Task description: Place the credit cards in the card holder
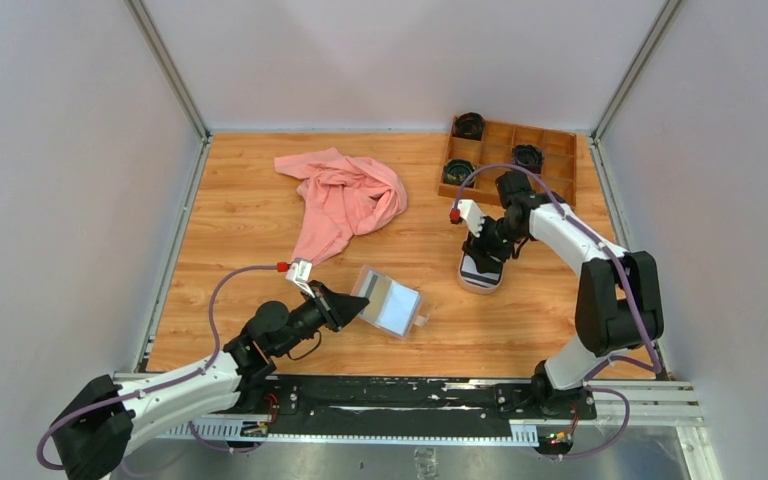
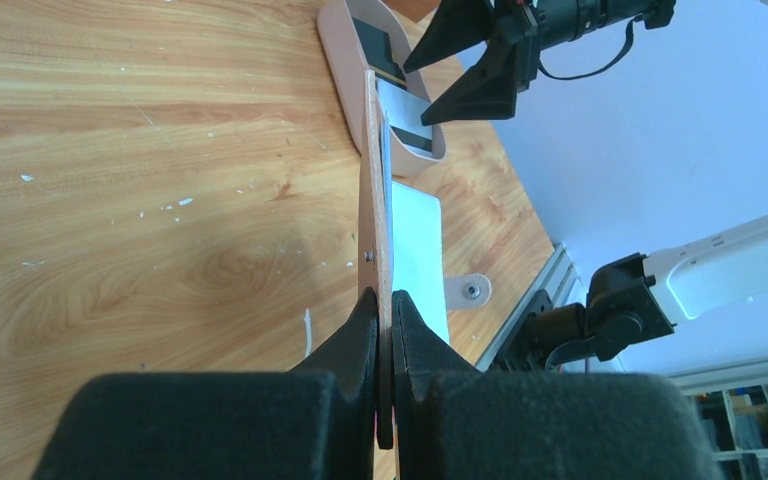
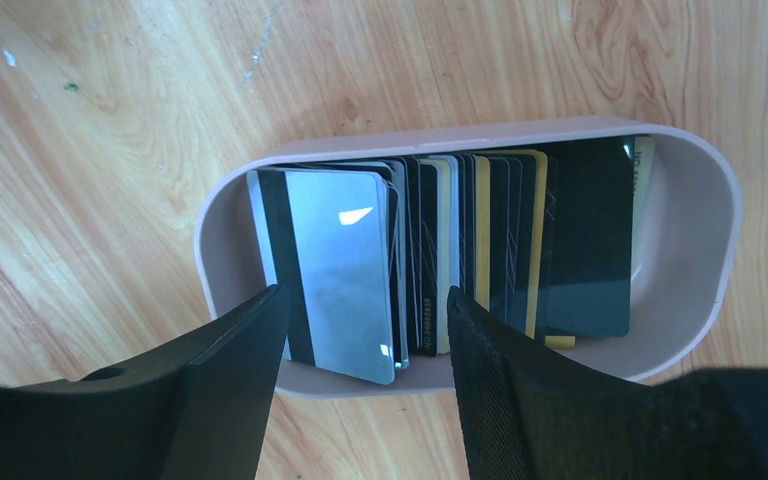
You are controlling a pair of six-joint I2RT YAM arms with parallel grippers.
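Note:
A pink oval tub (image 3: 685,260) holds a packed row of cards, a white striped card (image 3: 335,270) at its left end. My right gripper hangs over it, fingers apart, fingertips either side of the card area, seemingly holding nothing. My left gripper is shut on a thin pinkish card holder (image 2: 370,200), seen edge-on in the left wrist view, with a white sleeve or card (image 2: 417,250) inside. In the top view this holder (image 1: 390,305) lies tilted at the left gripper's tips.
A pink cloth (image 1: 345,200) lies at the back left. A wooden compartment tray (image 1: 550,150) with black round items stands at the back right. Bare table surrounds the tub and holder.

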